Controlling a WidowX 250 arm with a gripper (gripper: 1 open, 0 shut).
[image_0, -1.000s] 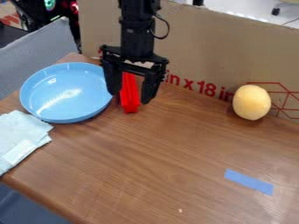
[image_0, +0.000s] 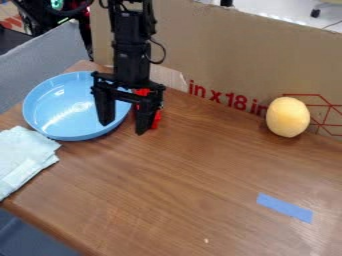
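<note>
My black gripper (image_0: 124, 112) hangs open, fingers pointing down, just right of a blue bowl (image_0: 60, 112) and over its right edge. A red object (image_0: 154, 118) is partly hidden behind the gripper; whether it lies between the fingers I cannot tell.
A folded pale cloth (image_0: 20, 160) lies at the left edge. A yellow oval object (image_0: 287, 116) stands at the right by a cardboard wall (image_0: 241, 60). A blue tape strip (image_0: 285, 208) lies at front right. The middle and front of the wooden table are otherwise clear.
The gripper has moved left and lower, toward the bowl, now covering more of the red object. The other things have stayed in place.
</note>
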